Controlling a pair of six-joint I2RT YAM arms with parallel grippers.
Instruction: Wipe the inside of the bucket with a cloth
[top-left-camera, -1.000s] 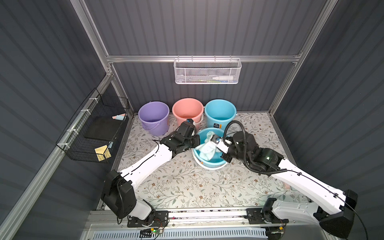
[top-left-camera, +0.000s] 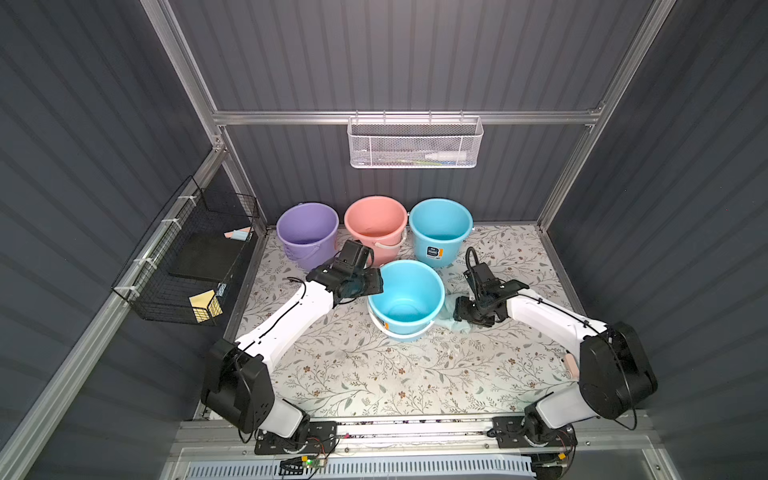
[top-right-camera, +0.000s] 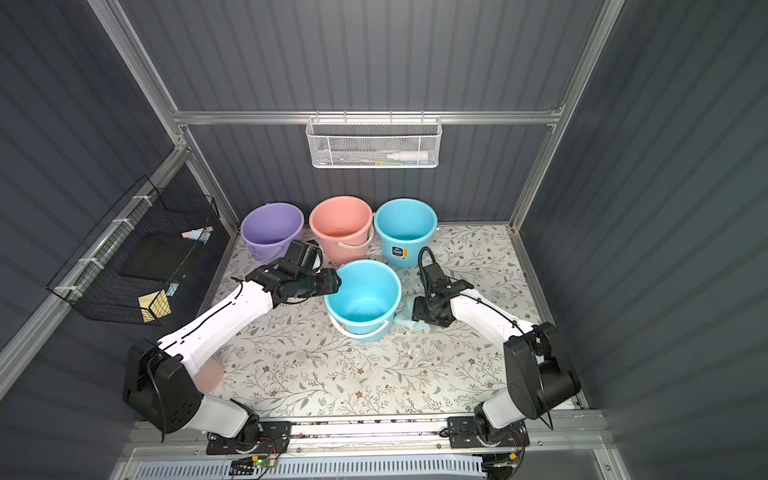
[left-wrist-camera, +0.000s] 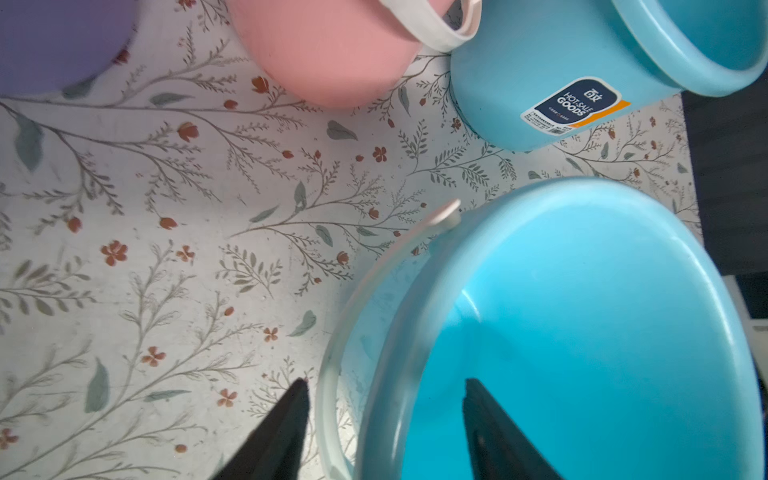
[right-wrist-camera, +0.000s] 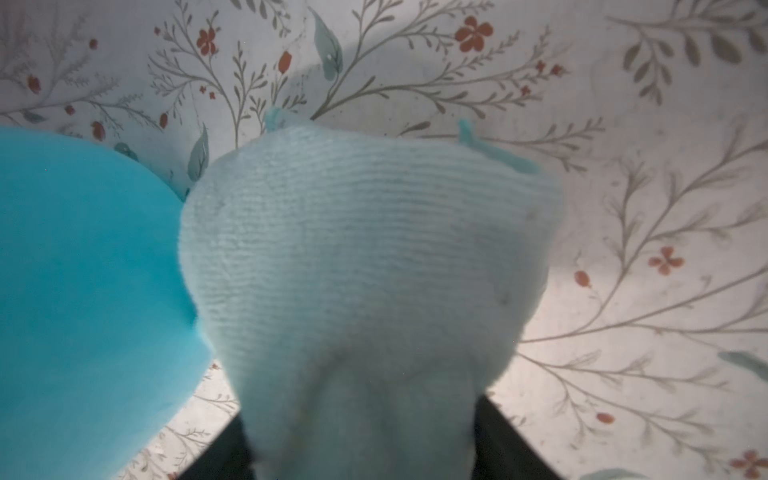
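A light blue bucket (top-left-camera: 408, 293) stands upright mid-table, its white handle hanging at the front. At its left rim is my left gripper; its fingers (left-wrist-camera: 492, 440) stand apart on either side of the rim, with gaps showing, so it is open. Low beside the bucket's right side is my right gripper, its fingers (right-wrist-camera: 512, 448) wide apart. The pale blue-green cloth (right-wrist-camera: 368, 240) is bunched between those fingers and spreads out ahead over the table. Its lower part fills the gap, hiding any contact with the pads.
Behind stand a purple bucket (top-left-camera: 308, 228), a pink bucket (top-left-camera: 376, 217) and another blue bucket (top-left-camera: 441, 224). A white mesh basket (top-left-camera: 416, 142) hangs on the back wall, a black wire basket (top-left-camera: 200, 256) at left. The front table (top-left-camera: 384, 380) is clear except for pink items at its left and right sides.
The cloth went from inside the bucket out to its right with my right gripper. My left gripper and the bucket shifted left.
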